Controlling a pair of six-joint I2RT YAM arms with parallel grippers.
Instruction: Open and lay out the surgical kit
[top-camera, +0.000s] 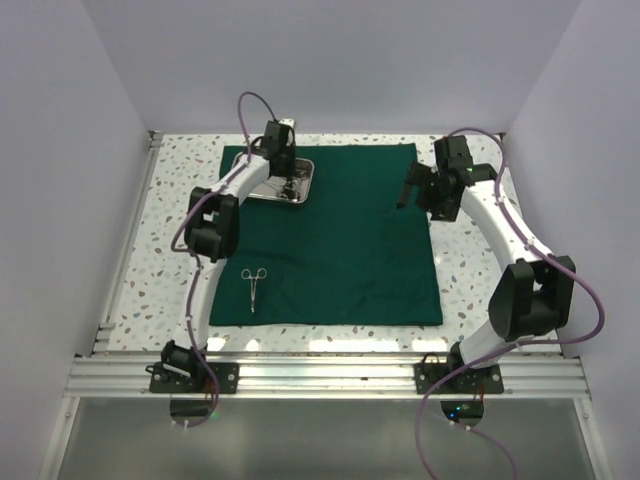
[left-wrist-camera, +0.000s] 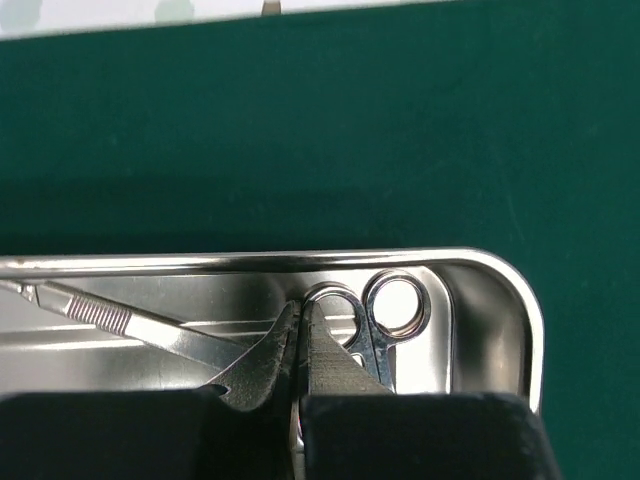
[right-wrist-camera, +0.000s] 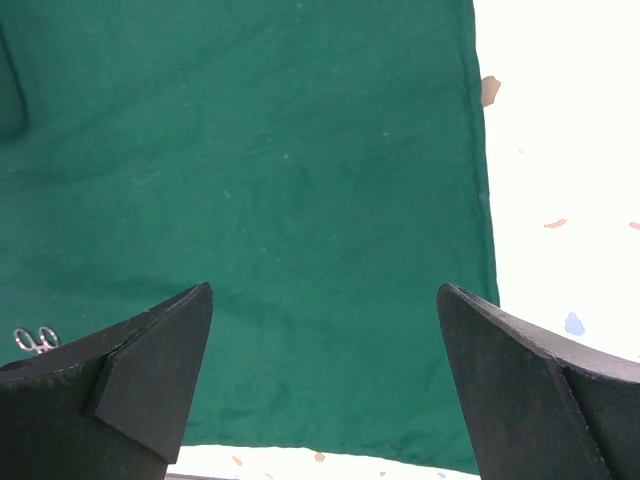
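The metal tray (top-camera: 309, 182) lies at the back left of the green cloth, partly covered by my left arm. Inside it, the left wrist view shows a ring-handled instrument (left-wrist-camera: 384, 346) by the right end and a slim handle with a ribbed grip (left-wrist-camera: 100, 315) to the left. My left gripper is shut with its tips down in the tray, overlapping the left ring in view; nothing shows between them. Forceps or scissors (top-camera: 253, 290) lie alone on the cloth at front left. Over the cloth's right edge, my right gripper (top-camera: 421, 200) hangs open and empty.
The green cloth (top-camera: 350, 255) is bare across its middle and right. Around it runs the speckled white table (top-camera: 140, 260), with a metal rail (top-camera: 330, 368) along the front. Grey walls stand at the back and sides.
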